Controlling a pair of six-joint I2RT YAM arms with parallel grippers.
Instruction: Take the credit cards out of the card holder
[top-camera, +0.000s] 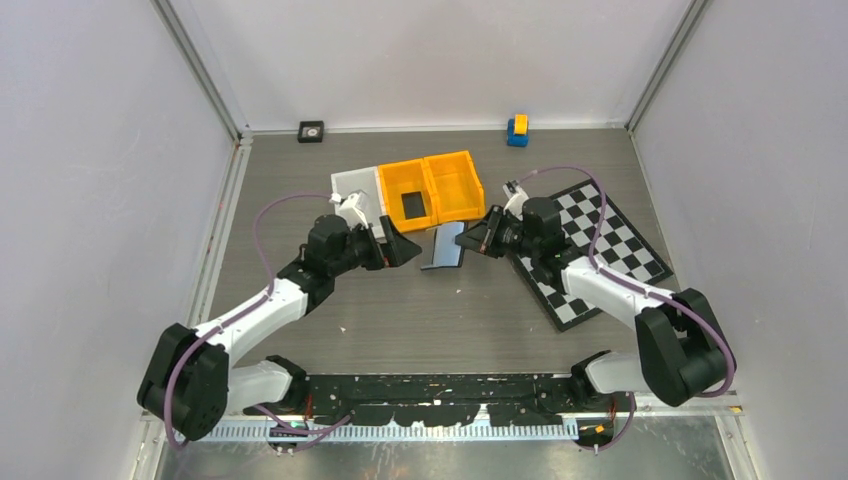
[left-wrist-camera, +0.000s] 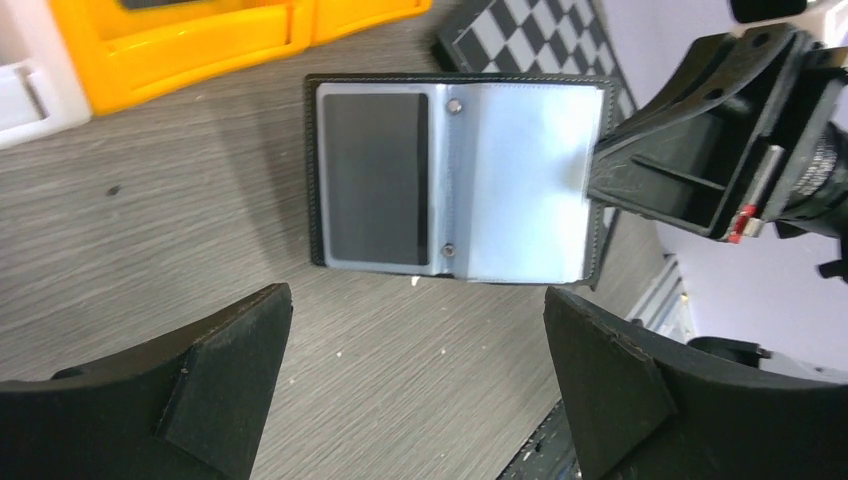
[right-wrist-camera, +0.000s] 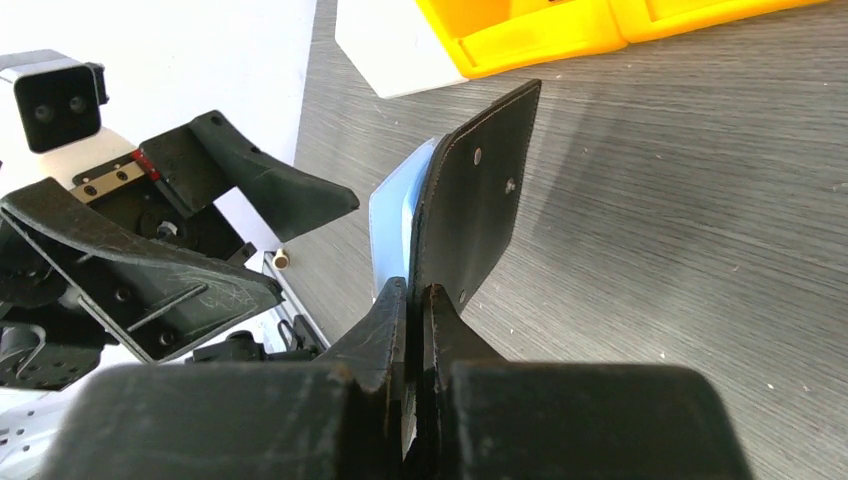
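The opened card holder (top-camera: 447, 243) is held upright by my right gripper (top-camera: 473, 238), which is shut on its edge; in the left wrist view its inside faces me, with a dark pocket (left-wrist-camera: 375, 178) and a pale card sleeve (left-wrist-camera: 522, 181). In the right wrist view its black outer cover (right-wrist-camera: 470, 190) rises from the fingertips. My left gripper (top-camera: 398, 251) is open, just left of the holder, with the holder ahead between its fingers but apart from them.
A yellow two-part box (top-camera: 452, 166) with a dark rectangle inside and a white tray (top-camera: 353, 182) lie behind. A checkerboard (top-camera: 610, 250) is at the right. The front of the table is clear.
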